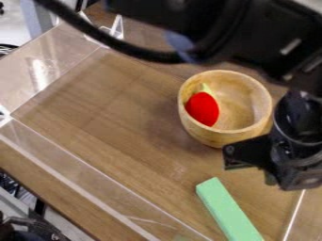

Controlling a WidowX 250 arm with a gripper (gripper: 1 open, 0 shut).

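A round wooden bowl (pixel 240 125) sits at the middle right of the table, holding a red object (pixel 202 108) with a small pale yellow piece behind it. A mint green bar (pixel 227 210) lies flat near the front. My gripper (pixel 249 158) is at the right, low beside the bowl and above the bar's upper end, apart from it; it looks shut, with nothing visible between its fingers. Part of the arm fills the top and right of the view.
The wooden tabletop (pixel 107 113) is clear to the left of the bowl. Clear plastic edging runs along the left and front. A black cable loops at the top.
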